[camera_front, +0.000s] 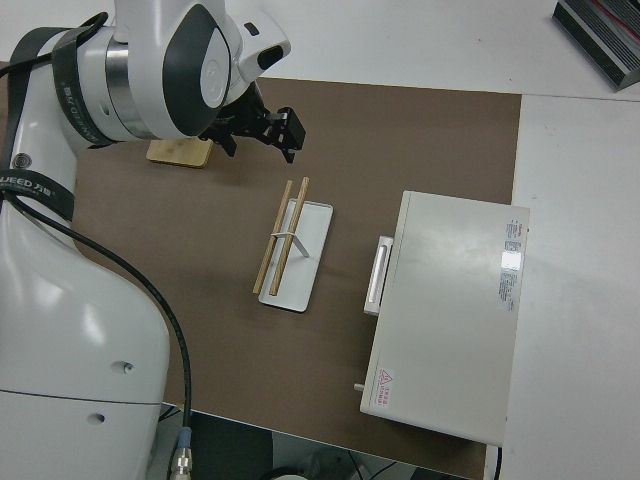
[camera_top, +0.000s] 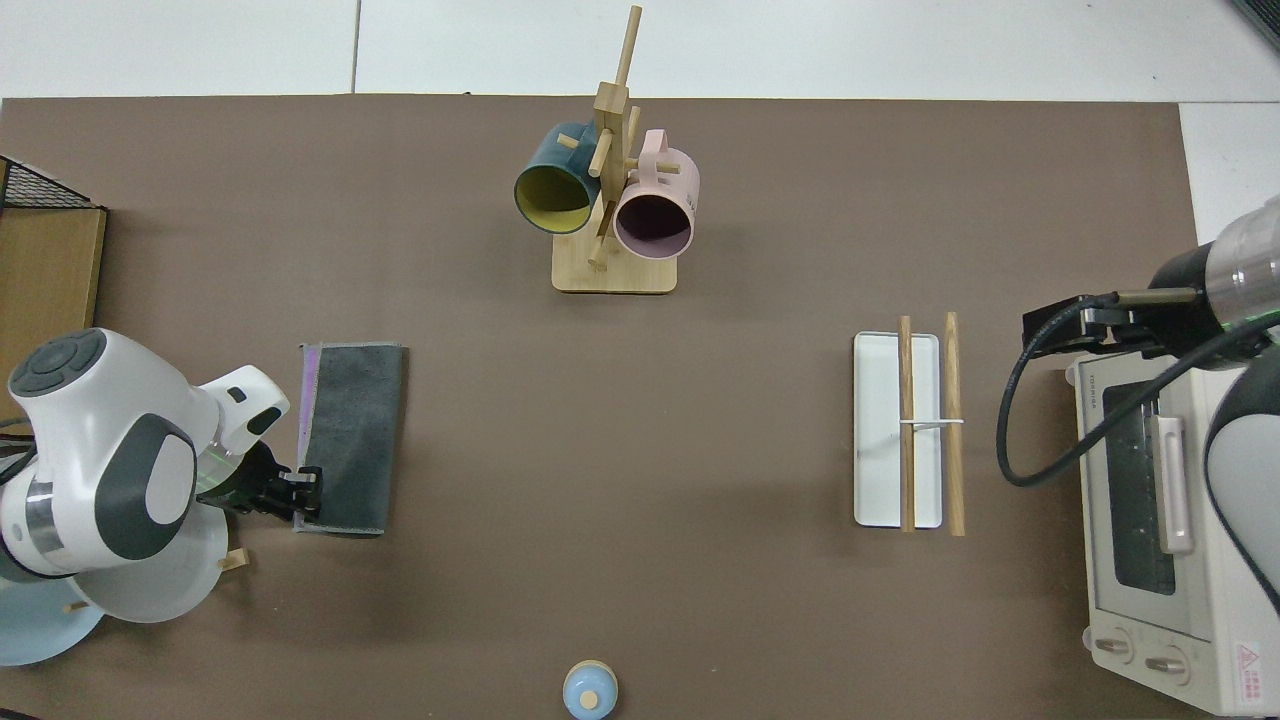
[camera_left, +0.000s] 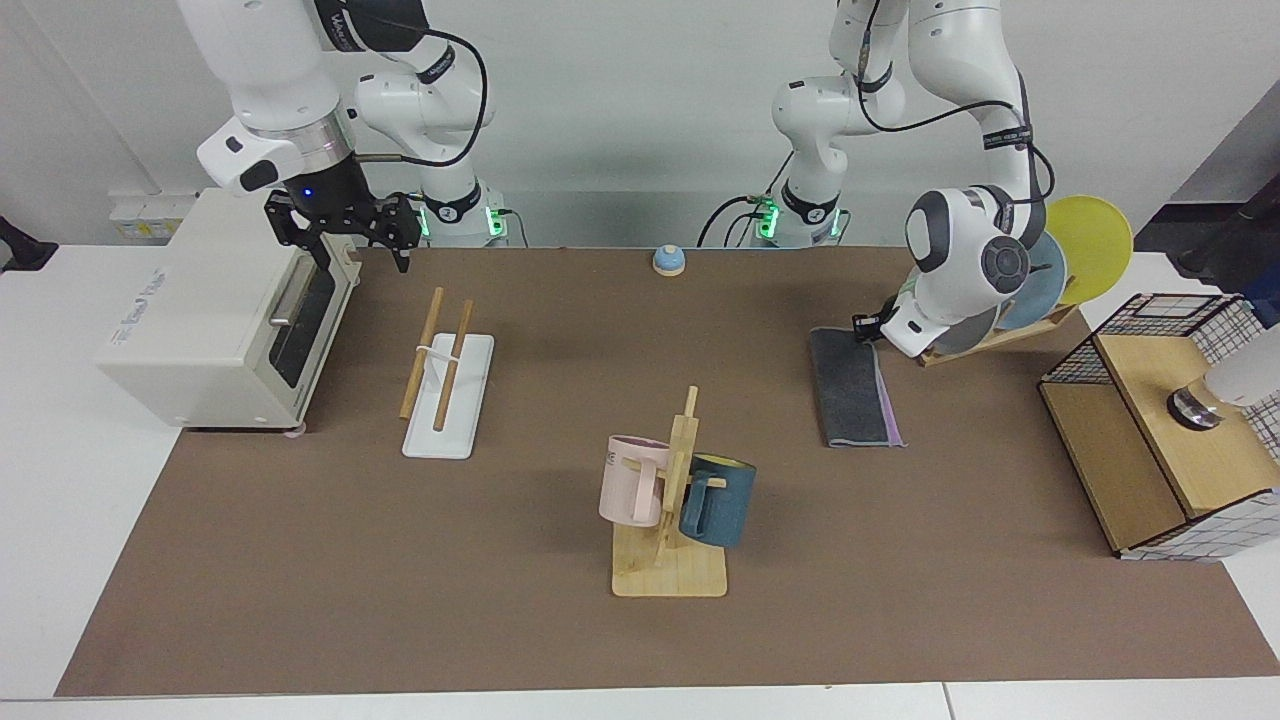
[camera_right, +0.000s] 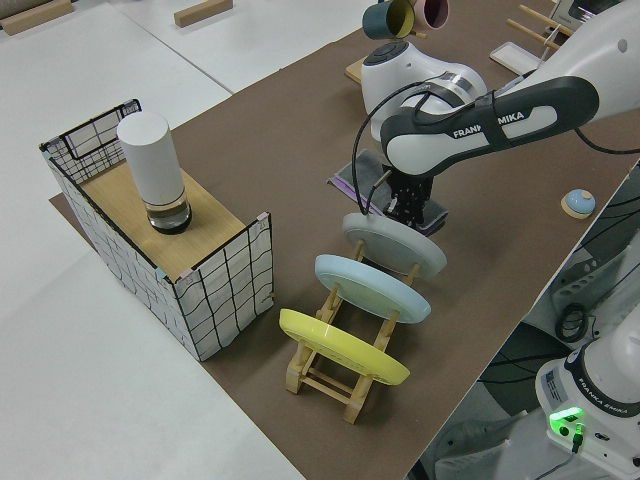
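Observation:
In the top view my left gripper (camera_top: 306, 494) is low over the lower end of a folded dark grey towel (camera_top: 354, 426) with a lilac edge; whether it is open or shut on the towel I cannot tell. My right gripper (camera_front: 262, 135) hangs above the front of a white toaster oven (camera_front: 445, 320), over the table; whether it is open or shut is unclear. A mug tree (camera_top: 614, 276) holds a blue mug (camera_top: 554, 168) and a pink mug (camera_top: 654, 222). A white tray with two wooden sticks (camera_top: 876, 432) stands right of centre.
A plate rack with grey, blue and yellow plates (camera_right: 340, 350) stands beside the left arm. A wire-and-wood shelf (camera_left: 1128, 444) is at that side too. A small blue round object (camera_top: 589, 690) lies at the near edge. The middle of the table is clear.

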